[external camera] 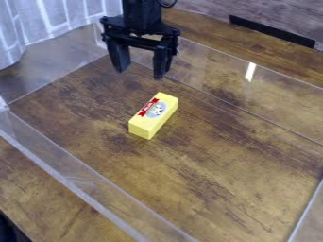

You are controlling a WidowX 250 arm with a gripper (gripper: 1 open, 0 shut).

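Observation:
My black gripper [140, 59] hangs at the top centre of the camera view with its two fingers spread open and nothing between them. It is above and behind a yellow box [153, 121] with a red and white label, which lies on the brown wooden floor of the workspace, apart from the gripper.
Clear plastic walls border the wooden surface [214, 161] on several sides. A white curtain [28, 24] hangs at the top left, and a dark slot [271, 33] shows at the back right. The floor around the box is clear.

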